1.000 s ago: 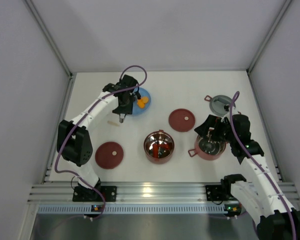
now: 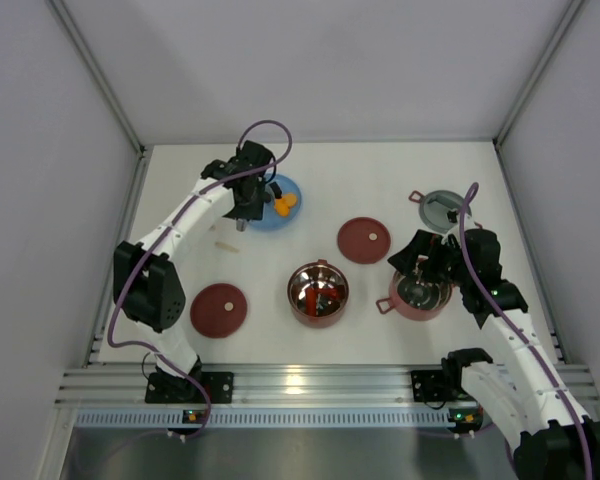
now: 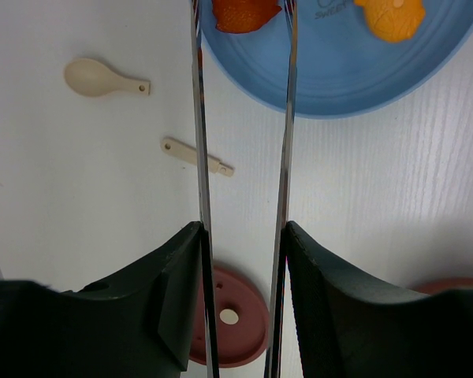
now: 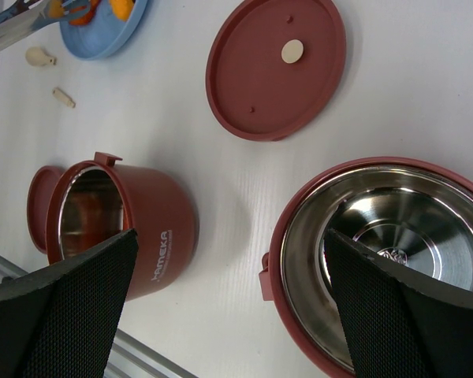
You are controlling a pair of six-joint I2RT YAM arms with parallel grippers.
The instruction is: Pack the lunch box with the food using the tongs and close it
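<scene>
My left gripper is partly open, and the two long metal arms of a pair of tongs [image 3: 288, 118] run along the inner sides of its fingers. It hovers by the blue plate [image 2: 293, 185]. At the top of the left wrist view, an orange food piece [image 3: 240, 16] on the plate lies between the tong arms; their tips are out of view. A yellow-orange piece [image 3: 394, 17] sits farther right on the plate. Empty and open, my right gripper is above the right-hand reddish lunch pot [image 4: 277, 260]. Another lunch pot [image 2: 317, 315] stands mid-table with red pieces inside.
Two reddish-brown lids [image 2: 364, 240] lie flat, one centrally and one at front left. A grey lidded container [image 2: 442, 208] is at back right. A wooden spoon [image 3: 94, 77] and a small wooden piece [image 3: 181, 150] lie left of the plate. The back middle is clear.
My left gripper and the tongs have shifted slightly toward the back of the table. The right arm, pots and lids are unmoved.
</scene>
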